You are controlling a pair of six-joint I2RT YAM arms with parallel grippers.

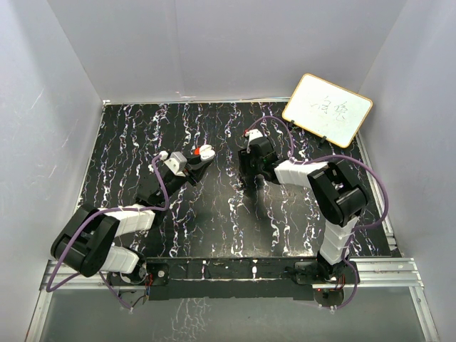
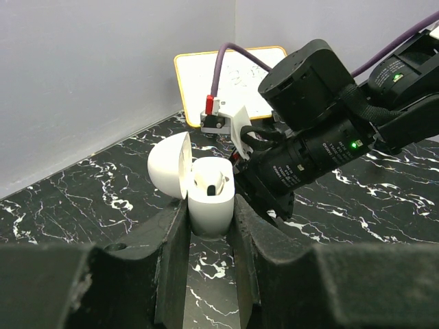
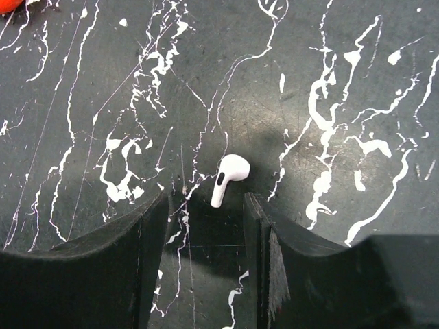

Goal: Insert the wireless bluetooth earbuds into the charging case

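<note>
A white charging case (image 2: 211,205) with its lid (image 2: 169,164) raised is gripped between the fingers of my left gripper, held up over the left-centre of the table. A dark slot shows in its top; what else sits inside cannot be made out. One white earbud (image 3: 232,171) lies on the black marbled table, its stem, with a dark mark near the head, pointing towards the lower left. Above it my right gripper points down, open, with the earbud between and slightly beyond its fingertips in the right wrist view. Nothing is held there.
An orange-red object (image 1: 197,151) shows beside the case, with its edge (image 3: 9,4) in the right wrist view's corner. A whiteboard (image 1: 326,108) stands at the back right. Grey walls enclose the table, whose surface around the earbud is clear.
</note>
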